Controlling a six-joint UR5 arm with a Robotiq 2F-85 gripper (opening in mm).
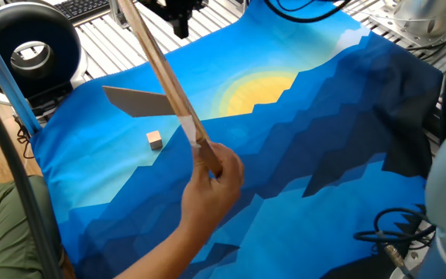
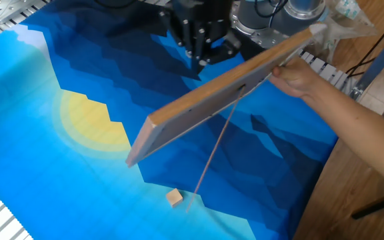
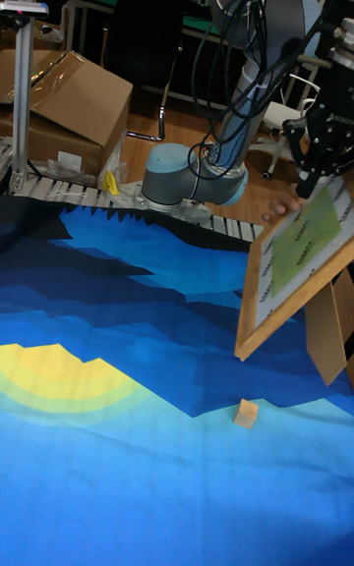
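Observation:
A person's hand [image 1: 214,182] holds a wooden picture frame [image 2: 199,100] tilted above the cloth, its stand flap [image 1: 138,101] sticking out behind. Turned toward the arm is the frame's face, a green picture on white [image 3: 306,239]. A small wooden cube [image 1: 154,139] rests on the cloth, apart from the frame. My black gripper [image 2: 202,60] hangs in the air on the face side of the frame, away from the cube. Blur and dark colour hide how its fingers stand, and no object shows clearly between them.
A blue mountain-and-sun cloth [image 1: 347,101] covers the table, mostly bare. Loose black cables [image 1: 397,232] lie at its edge in exterior view 1. A cardboard box [image 3: 79,105] stands beyond the table. A seated person's leg [image 1: 10,225] is close to the table's side.

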